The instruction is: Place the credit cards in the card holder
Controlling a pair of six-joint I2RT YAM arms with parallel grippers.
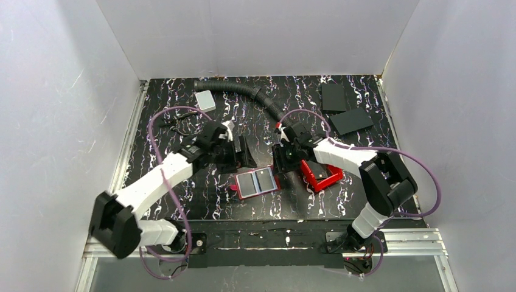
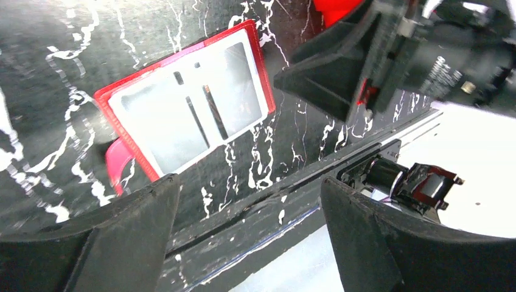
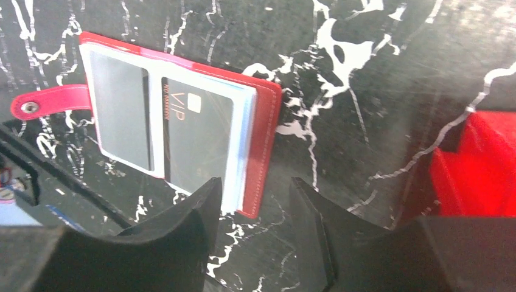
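Note:
The red card holder (image 1: 257, 182) lies open on the black marbled table, its clear pockets facing up and its strap to the left. Inside a pocket sits a dark VIP card (image 3: 198, 121); another grey card (image 3: 123, 109) fills the other half. My left gripper hovers beyond the holder's upper left, open and empty. Over the table by the holder's right edge is my right gripper, fingers parted with nothing between them.
A red box (image 1: 319, 184) holding a dark card stands right of the holder. Black panels (image 1: 351, 121) lie at the back right, and a ribbed black hose (image 1: 226, 86) crosses the back. A white square box (image 1: 205, 100) sits back left.

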